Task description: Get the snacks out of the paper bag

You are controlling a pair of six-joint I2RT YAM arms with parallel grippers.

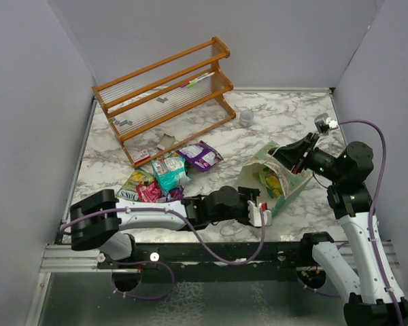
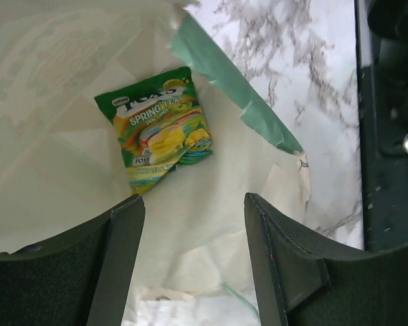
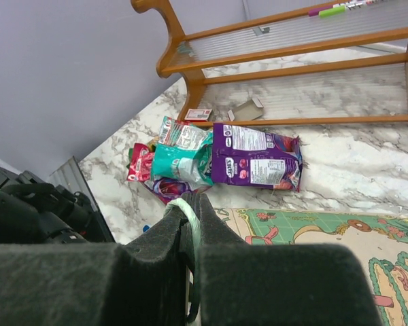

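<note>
The paper bag [image 1: 296, 185] lies on its side at the right of the table, its mouth toward the front left. Inside it rests a green and yellow candy pack [image 2: 162, 129], with nothing touching it from my side. My left gripper is open at the bag's mouth, nothing between its fingers. My right gripper is shut on the upper edge of the paper bag [image 3: 353, 251], the thin rim showing between its fingers. Snacks out on the table at the left include a purple pack [image 1: 200, 155] and a teal pack [image 1: 169, 172].
A wooden rack [image 1: 164, 95] stands at the back left, with a small clear cup [image 1: 246, 118] to its right. The left arm covers the table's front middle. Bare marble [image 1: 279, 109] shows behind the bag.
</note>
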